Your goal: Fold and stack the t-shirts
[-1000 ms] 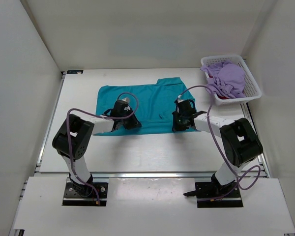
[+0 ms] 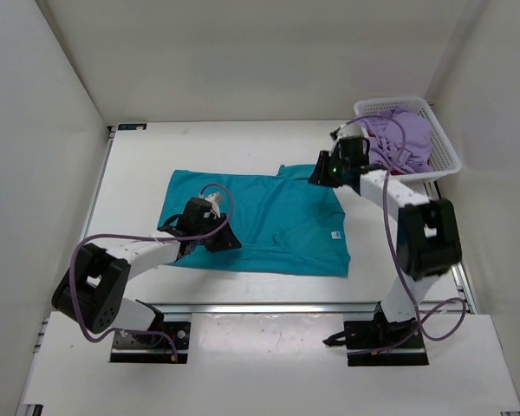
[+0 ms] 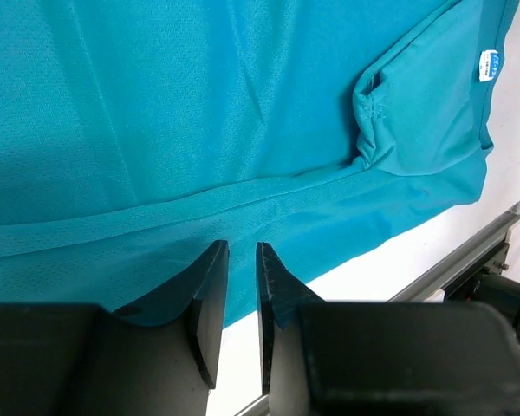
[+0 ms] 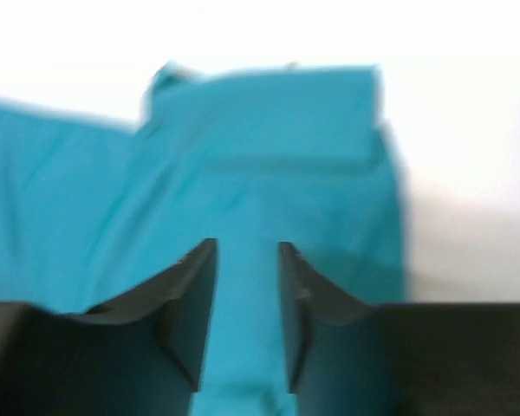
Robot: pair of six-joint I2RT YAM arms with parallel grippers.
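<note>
A teal t-shirt (image 2: 251,217) lies spread on the white table, with a folded-over flap and a small label at its right in the left wrist view. My left gripper hangs low over its near left part, fingers partly open with nothing visible between them. My right gripper is raised above the shirt's upper right, its fingers apart and empty; that view is blurred.
A white basket (image 2: 451,156) of purple cloth (image 2: 403,139) stands at the back right. The table is clear behind and left of the shirt. A metal rail (image 2: 243,309) runs along the front edge.
The shirt's near edge has shifted toward the front since one second ago. My right gripper has risen from the near edge to the upper right; my left gripper has moved slightly.
</note>
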